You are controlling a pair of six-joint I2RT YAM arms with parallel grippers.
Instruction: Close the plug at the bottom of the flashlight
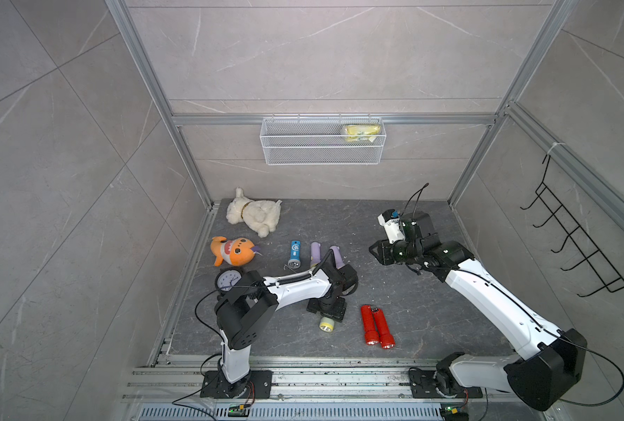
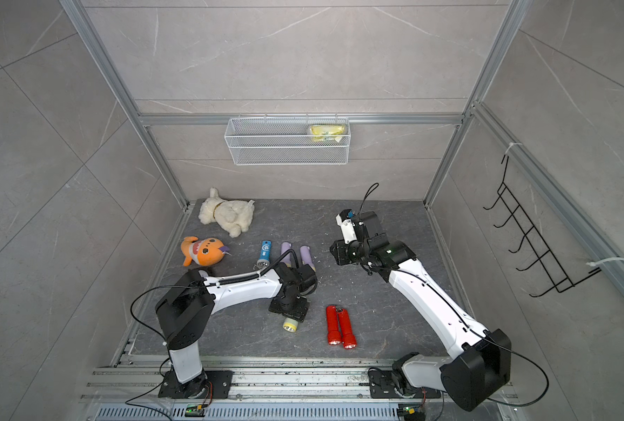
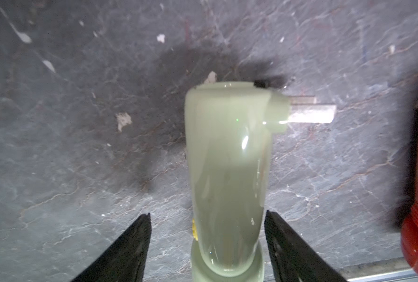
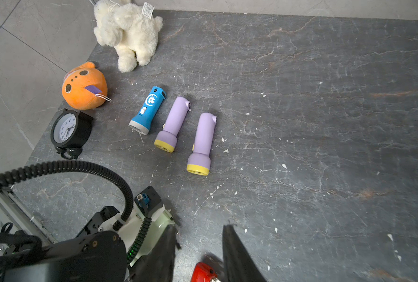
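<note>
A pale green flashlight [image 3: 227, 169] lies on the grey table, its two metal plug prongs [image 3: 310, 113] sticking out sideways from the end farther from my fingers in the left wrist view. My left gripper is open, its fingertips on either side of the body near the wider head, with space beside it. In the top views the left arm covers most of this flashlight, leaving the yellow-rimmed head [image 1: 326, 324] showing. My right gripper is raised at the right of the table, fingers apart, nothing between them.
Two red flashlights [image 1: 376, 326] lie right of the green one. Behind are a blue flashlight [image 4: 147, 108], two lavender ones [image 4: 203, 141], an orange plush [image 4: 82, 87], a white plush [image 4: 133, 37] and a black clock [image 4: 70, 131]. The right-back table is fairly clear.
</note>
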